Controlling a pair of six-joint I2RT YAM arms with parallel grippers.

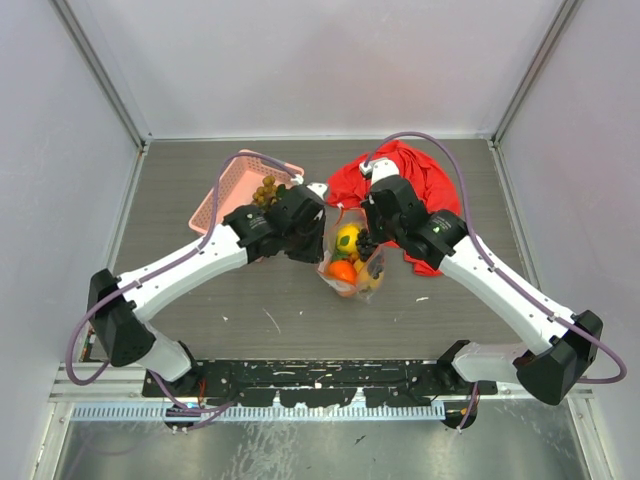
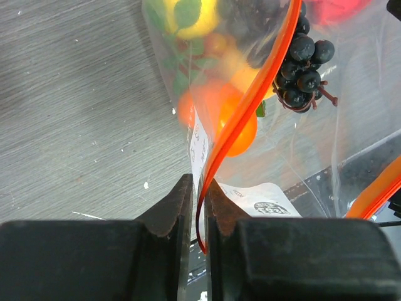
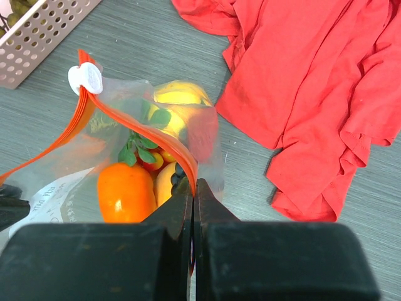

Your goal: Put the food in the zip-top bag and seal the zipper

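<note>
The clear zip top bag (image 1: 372,278) has an orange zip rim (image 2: 250,100) and holds food in its lower part. Inside are an orange fruit (image 3: 126,193), a yellow fruit (image 1: 347,237), dark grapes (image 2: 302,72) and green leaves (image 3: 139,147). My right gripper is shut on the bag's orange rim on the right side. At the opposite side, the rim passes between the fingers of my left gripper; a narrow gap shows there, so it stands slightly open. The bag's mouth gapes between both grippers, and a white zip slider (image 3: 86,78) sits at one rim corner.
A pink perforated basket (image 1: 238,188) with brown-green fruit (image 1: 267,190) stands at the back left. Red cloth (image 1: 418,178) lies crumpled behind and right of the bag. The grey table in front of the bag is clear.
</note>
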